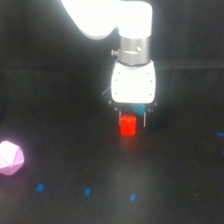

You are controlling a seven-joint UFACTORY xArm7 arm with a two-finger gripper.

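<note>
A small red block [128, 125] stands on the dark surface near the middle of the camera view. My white gripper [132, 119] reaches down from above, its thin fingers spread apart and open. In the image the block's upper part falls between the two fingers, closer to the left one; whether the fingers are level with it in depth I cannot tell. A teal ball [140, 108] appears just behind, mostly covered by the gripper.
A pink faceted ball [11, 158] lies at the left edge. Several small blue marks dot the dark surface, including one blue mark [87, 191] toward the front. The front and right areas are otherwise clear.
</note>
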